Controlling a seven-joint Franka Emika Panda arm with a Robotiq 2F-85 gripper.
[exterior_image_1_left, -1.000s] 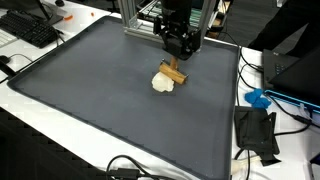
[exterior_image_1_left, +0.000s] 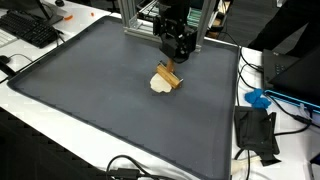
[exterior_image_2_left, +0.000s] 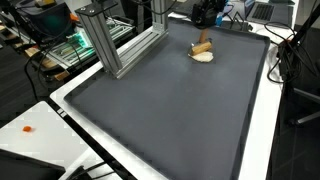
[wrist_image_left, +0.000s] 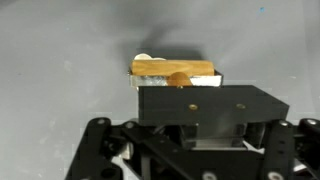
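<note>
My gripper (exterior_image_1_left: 173, 58) is shut on the upright handle of a wooden mallet-like tool (exterior_image_1_left: 168, 76). Its orange-brown crosspiece is held low at the edge of a pale round piece (exterior_image_1_left: 160, 84) on the grey mat; whether the two touch is unclear. Exterior view 2 has the wooden tool (exterior_image_2_left: 201, 47) over the pale piece (exterior_image_2_left: 203, 57). From the wrist, the tool's crosspiece (wrist_image_left: 172, 68) shows beyond the dark fingers (wrist_image_left: 212, 104), the rounded handle end pointing at the camera. Only a sliver of the pale piece (wrist_image_left: 143, 57) peeks out past the crosspiece.
Bare grey mat (exterior_image_1_left: 110, 110) spreads widely to the left and front. A grey metal frame (exterior_image_2_left: 122, 45) stands at the mat's edge. Outside the mat lie a blue object (exterior_image_1_left: 257, 98), a black item (exterior_image_1_left: 254, 132) and a keyboard (exterior_image_1_left: 28, 28).
The gripper and wooden tool have shifted slightly left and forward in exterior view 1, bringing the crosspiece closer over the pale piece. The grip on the handle looks the same.
</note>
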